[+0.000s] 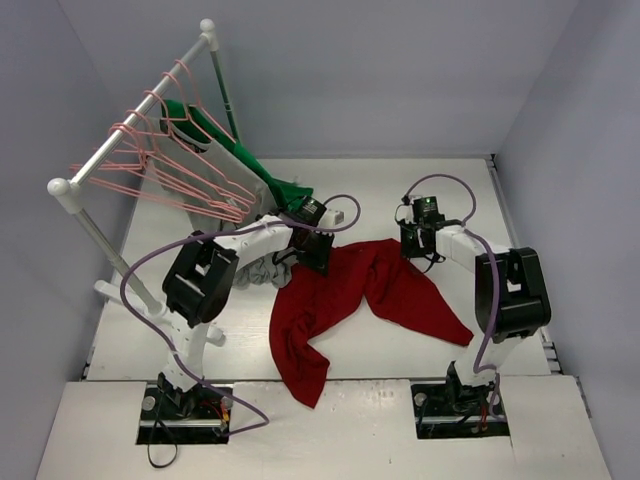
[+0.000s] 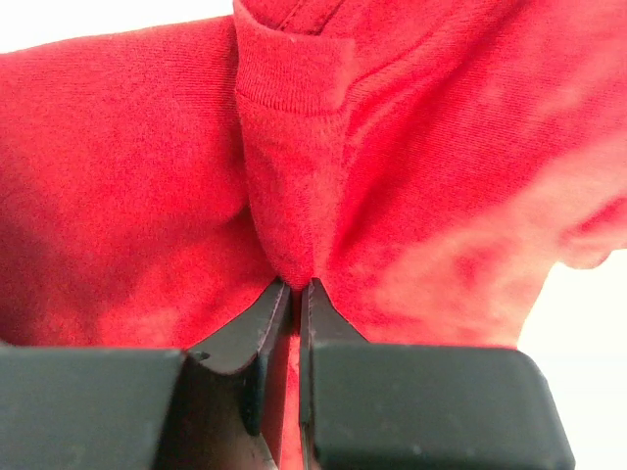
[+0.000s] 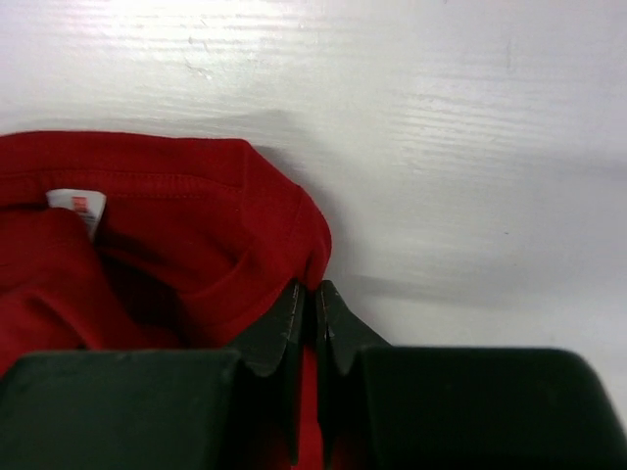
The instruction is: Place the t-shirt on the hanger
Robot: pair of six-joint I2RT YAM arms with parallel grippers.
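A red t shirt [image 1: 385, 285] lies spread and rumpled on the white table, its sleeves or hem reaching toward the near edge. My left gripper [image 1: 322, 268] is shut on a gathered fold of it near its far left side; in the left wrist view the ribbed fold runs straight into the fingertips [image 2: 266, 318]. At the shirt's far right edge my right gripper [image 1: 408, 250] is shut on the cloth, pinching a corner beside the neckline in the right wrist view, where a white label [image 3: 83, 206] shows. Pink hangers [image 1: 240, 212] hang on the rack, apart from the shirt.
The white rack bar [image 1: 136, 115] stands at the left, with green [image 1: 245, 155] and grey clothes hanging from it. A grey bunched cloth [image 1: 262, 272] sits close beside the left gripper. Behind and right of the shirt the table [image 1: 375, 190] is bare.
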